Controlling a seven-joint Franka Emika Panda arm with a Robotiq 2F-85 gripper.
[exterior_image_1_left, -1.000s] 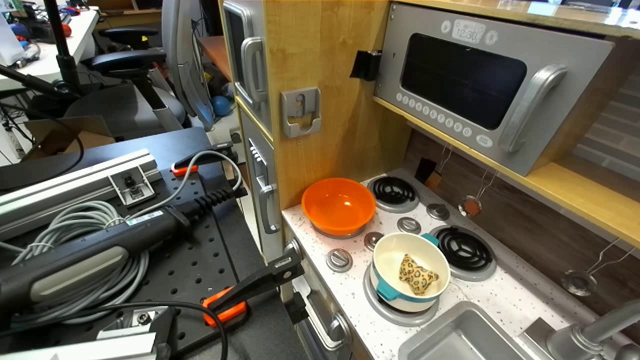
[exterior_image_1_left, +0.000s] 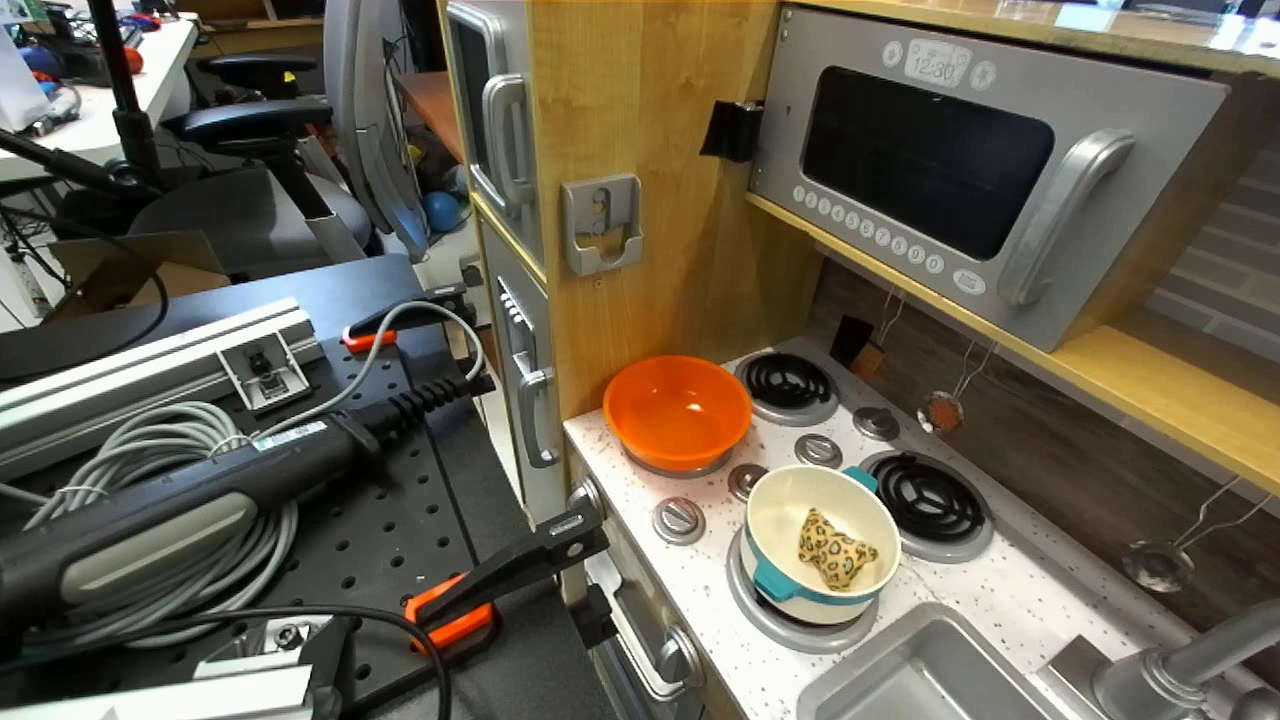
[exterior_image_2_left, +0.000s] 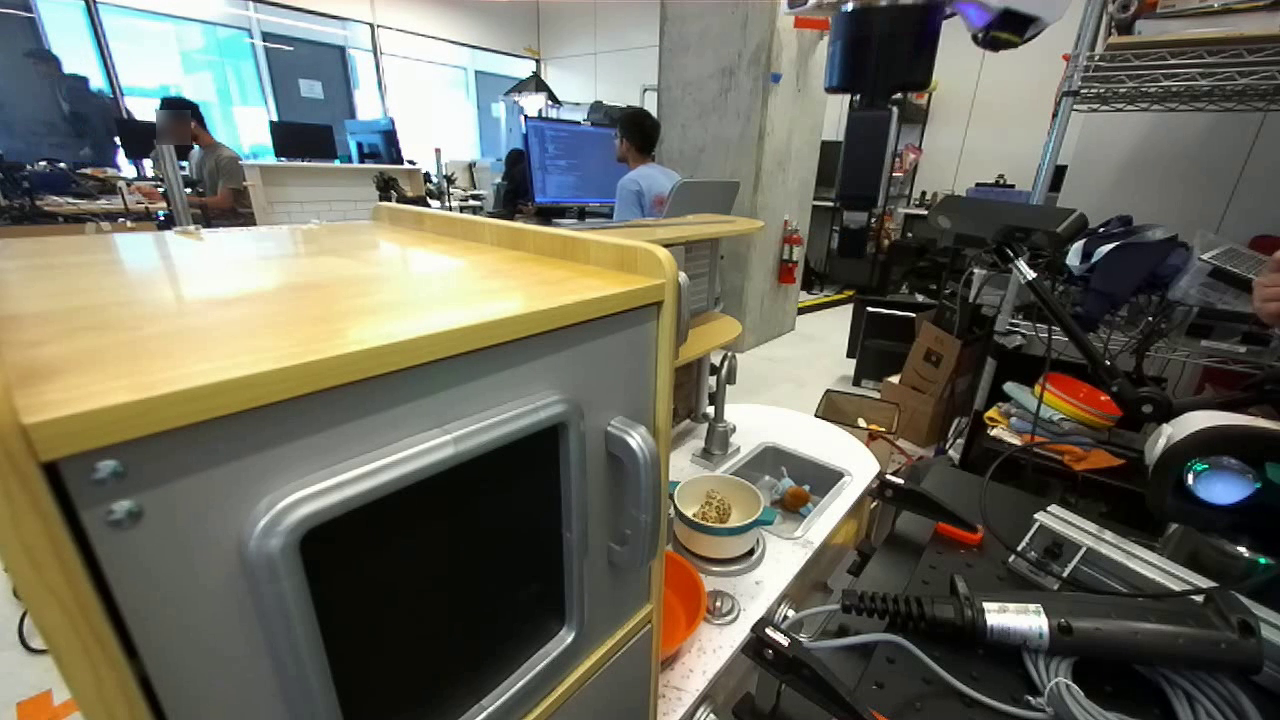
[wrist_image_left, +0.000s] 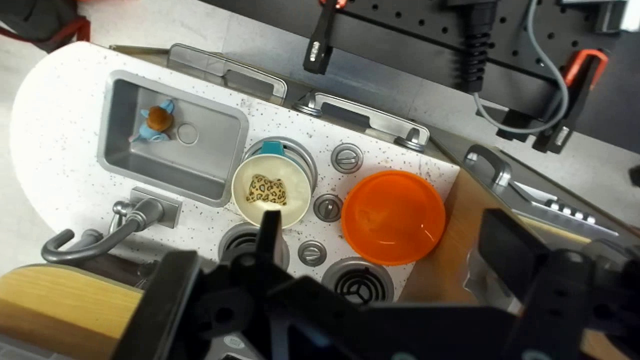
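Observation:
My gripper reaches into the bottom of the wrist view, its black fingers (wrist_image_left: 507, 243) spread wide apart. It is open, and nothing shows between the fingers. Below it lies the toy stove counter. A cream pot with teal handles (exterior_image_1_left: 768, 510) stands on the front burner next to the sink, holding a leopard-print cloth toy (exterior_image_1_left: 834, 550). Beside the wooden side panel sits an orange bowl (exterior_image_1_left: 678, 414), which looks empty. In the grey sink (wrist_image_left: 204, 144) rests a small blue plush with a brown head (wrist_image_left: 159, 119). Of the exterior views, only exterior view 2 shows the gripper's fingers.
A grey toy microwave (exterior_image_1_left: 930, 156) is mounted over the back of the counter. The faucet (wrist_image_left: 135, 219) rises behind the sink. Alongside the counter's front, a black table (exterior_image_1_left: 396, 480) carries cables, clamps (exterior_image_1_left: 516, 570) and metal profiles. Two back burners (exterior_image_1_left: 786, 382) are bare.

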